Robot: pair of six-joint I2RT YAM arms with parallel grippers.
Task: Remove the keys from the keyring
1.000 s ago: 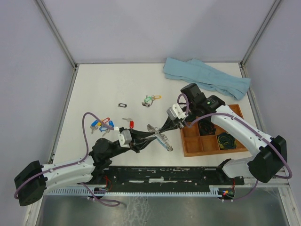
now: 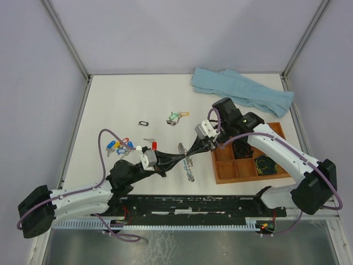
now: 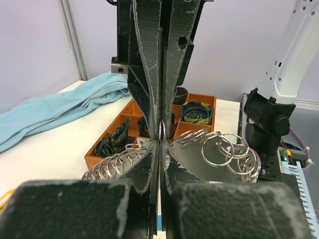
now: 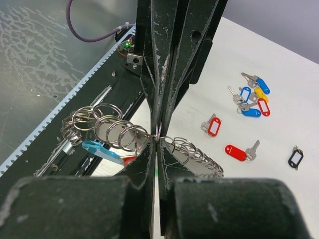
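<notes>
My left gripper [image 2: 179,157] and right gripper [image 2: 191,152] meet tip to tip over the table's middle at the metal keyring plate [image 3: 197,157] with its many rings [image 4: 124,134]. Both wrist views show the left gripper shut on a ring; the right fingers are close together at the same spot, their exact opening unclear. A light blue key tag [image 4: 99,149] hangs below the rings. Loose keys with coloured tags [image 4: 251,99] lie on the white table, among them a red one [image 4: 235,152] and a black one [image 4: 295,158].
A wooden compartment box [image 2: 226,172] with dark rolled items stands at the right, beside the right arm. A folded blue cloth [image 2: 242,88] lies at the back right. The back left of the table is mostly clear.
The keyring plate between the grippers has swung to hang more steeply in the top view. The arms have barely moved.
</notes>
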